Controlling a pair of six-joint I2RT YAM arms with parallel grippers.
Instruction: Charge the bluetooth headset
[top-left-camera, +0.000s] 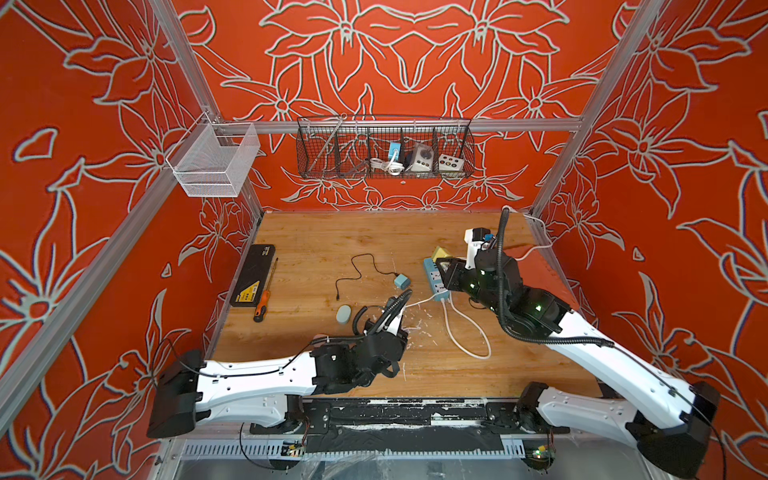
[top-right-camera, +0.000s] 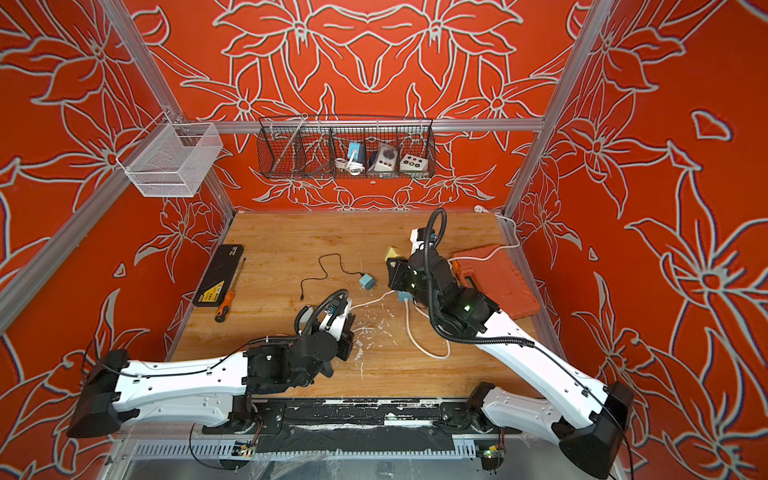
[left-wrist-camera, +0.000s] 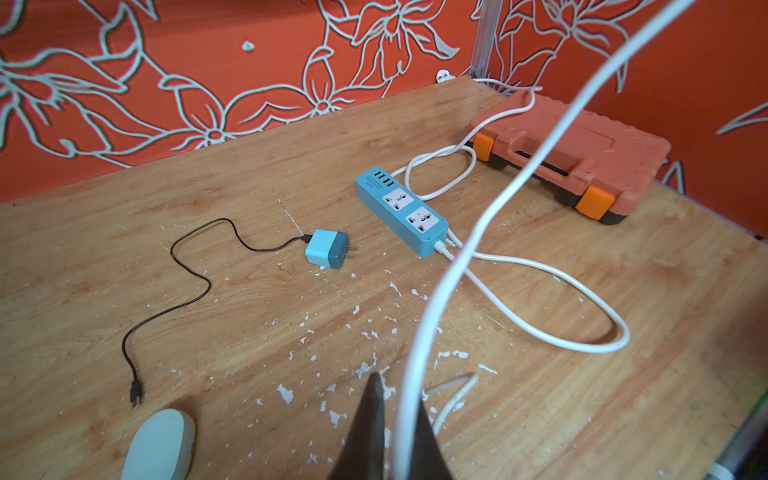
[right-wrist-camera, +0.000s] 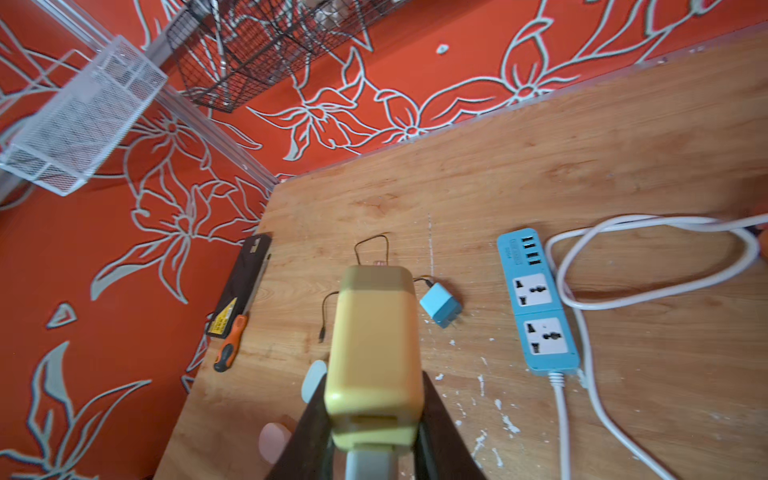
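My left gripper is shut on a white cable (left-wrist-camera: 472, 240), which rises taut across its wrist view. My right gripper is shut on a yellow plug-like block (right-wrist-camera: 373, 352) above the table, near the blue power strip (right-wrist-camera: 520, 248). A small blue charger (left-wrist-camera: 324, 248) with a black cable (left-wrist-camera: 192, 296) lies left of the strip. A pale rounded case (left-wrist-camera: 156, 448) lies on the table; a pink rounded object (right-wrist-camera: 274, 440) is nearer the front. I cannot tell which is the headset.
A red toolbox (left-wrist-camera: 584, 144) sits at the right, a black box (top-left-camera: 249, 272) and screwdriver (top-left-camera: 262, 301) at the left. A wire basket (top-left-camera: 344, 152) hangs on the back wall. The rear middle of the table (top-left-camera: 336, 232) is clear.
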